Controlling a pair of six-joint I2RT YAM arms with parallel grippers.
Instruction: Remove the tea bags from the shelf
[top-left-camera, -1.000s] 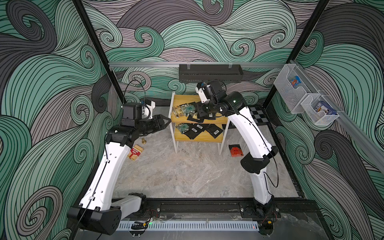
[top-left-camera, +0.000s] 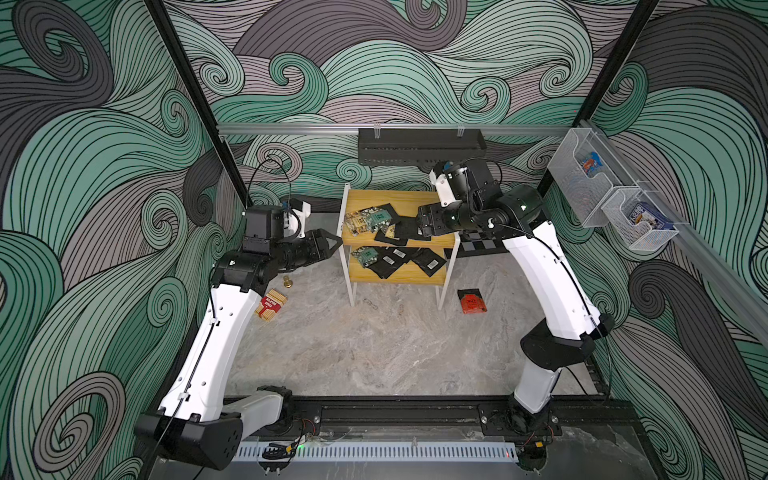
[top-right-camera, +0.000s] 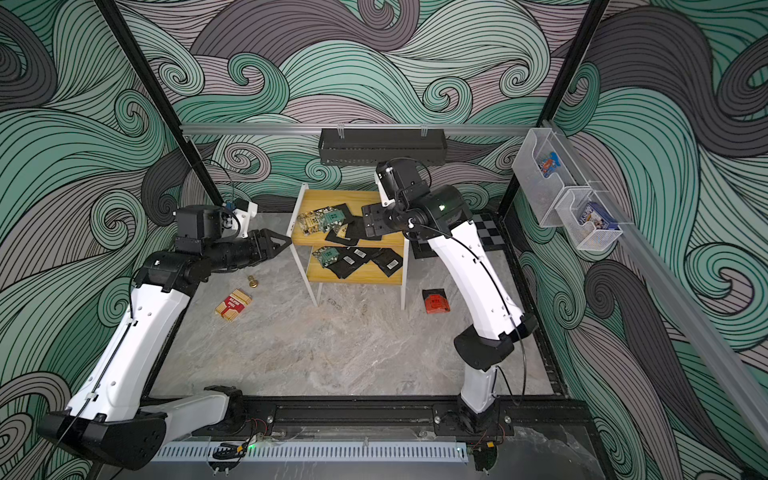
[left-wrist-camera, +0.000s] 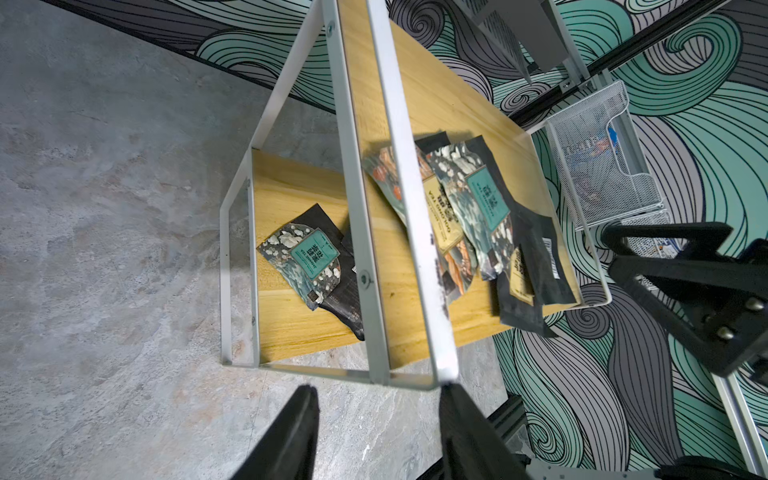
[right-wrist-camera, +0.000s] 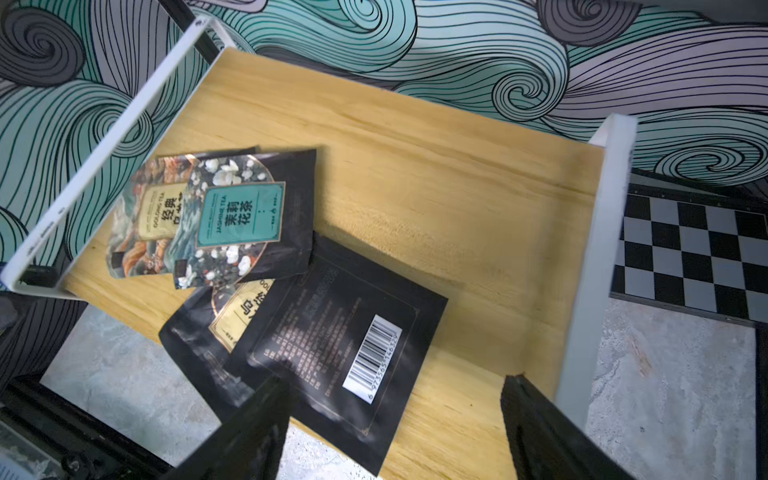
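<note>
The wooden shelf holds several pouches on both levels: a jasmine tea bag, an oolong tea bag and dark ones above, more below. My left gripper stands open beside the shelf's left frame, nothing between its fingers. My right gripper hangs open over the upper level's front right, above the dark pouch with the barcode, holding nothing.
A red pouch lies on the floor right of the shelf, a red-yellow packet and a brass object to the left. Wire baskets hang on the right rail. The front floor is clear.
My right arm has moved to the right, its gripper now nearer the right side of the upper shelf. The left arm and the pouches look unchanged.
</note>
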